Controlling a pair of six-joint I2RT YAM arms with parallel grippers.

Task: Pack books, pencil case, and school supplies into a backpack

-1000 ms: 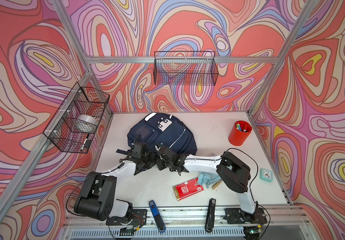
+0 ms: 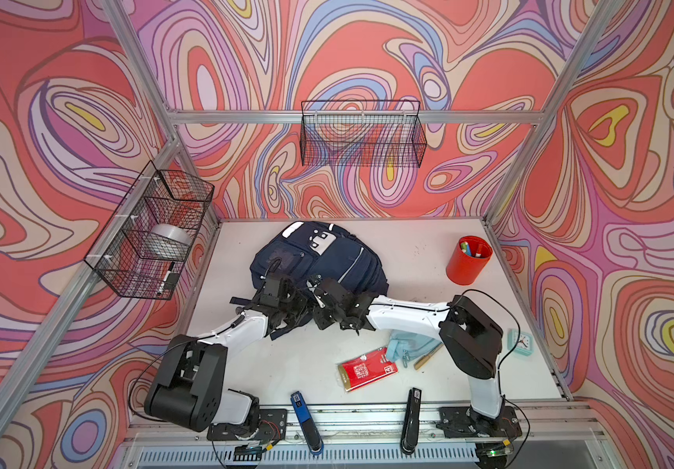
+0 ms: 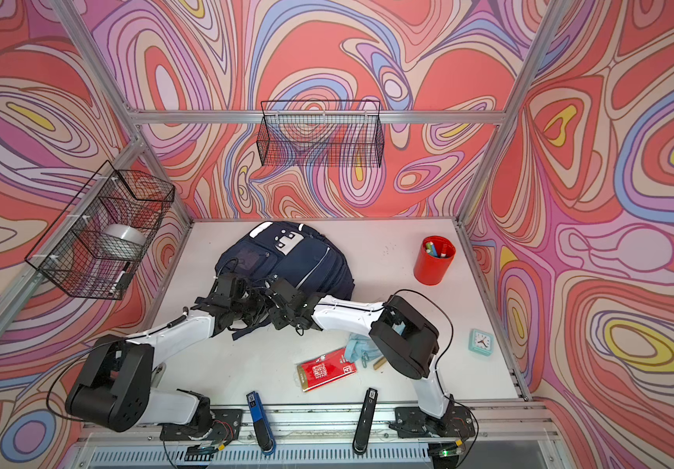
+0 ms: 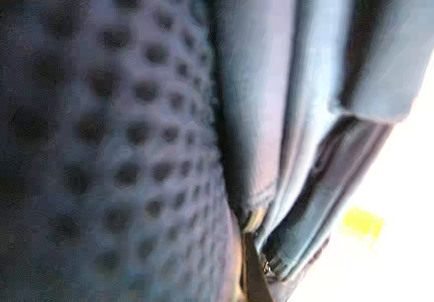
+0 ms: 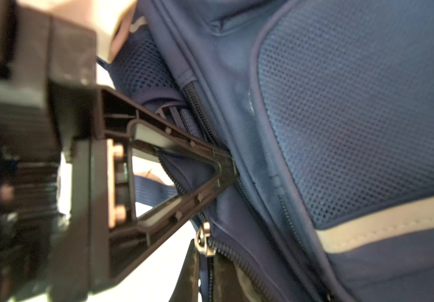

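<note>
The navy backpack (image 2: 352, 269) lies on the back left of the table, its front edge behind both arms. In the right wrist view a metal zipper pull (image 5: 204, 239) sits at the tips of my right gripper, which is shut on it. A black finger (image 5: 222, 173) of my left gripper (image 2: 299, 306) rests against the bag's side near the zipper; that gripper is shut, with nothing visible between its fingers. Its wrist view is filled with blurred mesh (image 4: 141, 130) and folds. A light blue pencil case (image 2: 407, 346) and a red packet (image 2: 368, 369) lie at the front.
A red cup (image 2: 466, 262) with markers stands at the back right, a small teal clock (image 2: 520, 341) near the right edge. Beside the pencil case lies a wooden stick (image 2: 428, 357), partly covered. Wire baskets (image 2: 153, 234) hang left and at the back. Front left table is partly hidden by my left arm.
My right gripper has shifted slightly right and back, its elbow swinging right. The backpack's right edge has moved a little right too. My left gripper has crept slightly right.
</note>
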